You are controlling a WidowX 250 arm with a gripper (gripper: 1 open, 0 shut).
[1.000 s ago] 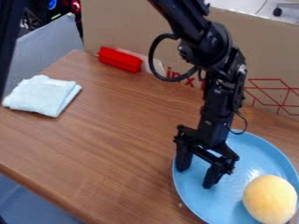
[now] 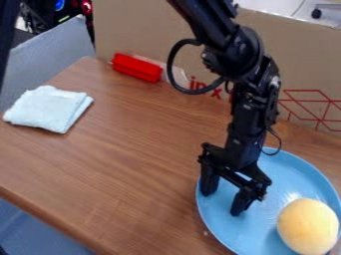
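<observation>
My black gripper (image 2: 222,196) reaches down onto the left part of a light blue plate (image 2: 237,227), its two fingers spread apart with nothing visible between them. A pale yellow round object (image 2: 308,227) rests on the plate's right side, apart from the gripper. A folded light cloth (image 2: 48,109) lies on the wooden table (image 2: 120,169) at the left, and a red block (image 2: 138,67) is at the back of the table.
A cardboard panel (image 2: 300,90) with red markings stands along the back. The table's middle and front left are bare. The table's left edge borders a grey-blue area.
</observation>
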